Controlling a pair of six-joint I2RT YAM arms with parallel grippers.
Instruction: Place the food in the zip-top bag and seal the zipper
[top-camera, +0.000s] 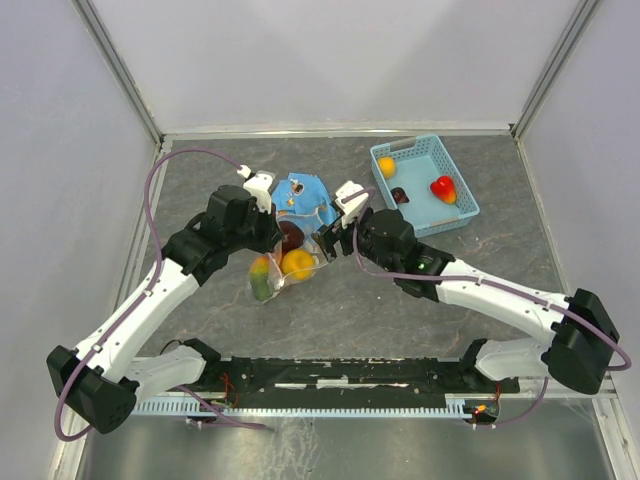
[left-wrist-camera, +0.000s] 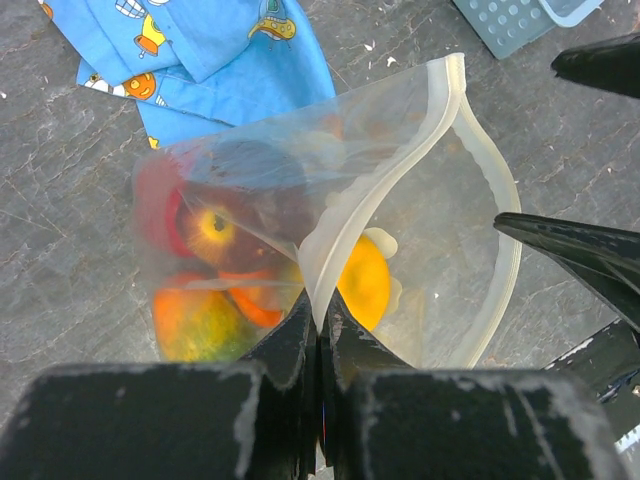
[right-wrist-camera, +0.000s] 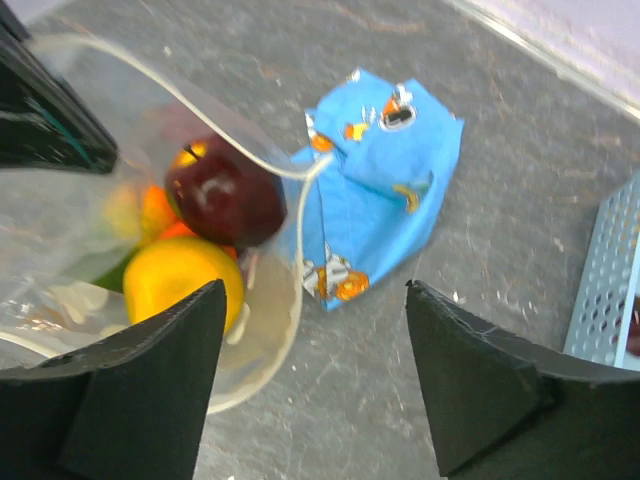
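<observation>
A clear zip top bag (left-wrist-camera: 400, 160) stands on the table with its mouth gaping toward the right. Inside it are an orange (right-wrist-camera: 182, 280), a dark red round fruit (right-wrist-camera: 225, 195) and a mango-like fruit (left-wrist-camera: 205, 325) of green and orange. My left gripper is shut on the bag's rim. Just outside the mouth, on the right, my right gripper stands open; the bag's rim, bare table and the edge of the blue cloth show between its fingers. The bag's rim passes close to its left finger in the right wrist view.
A light blue basket (top-camera: 470, 208) at the back right holds an orange (top-camera: 387, 166), a red-and-yellow fruit (top-camera: 443, 189) and a small dark one (top-camera: 399, 195). Behind the bag lies a blue patterned cloth (right-wrist-camera: 385, 190). The table's front right is clear beneath my right arm.
</observation>
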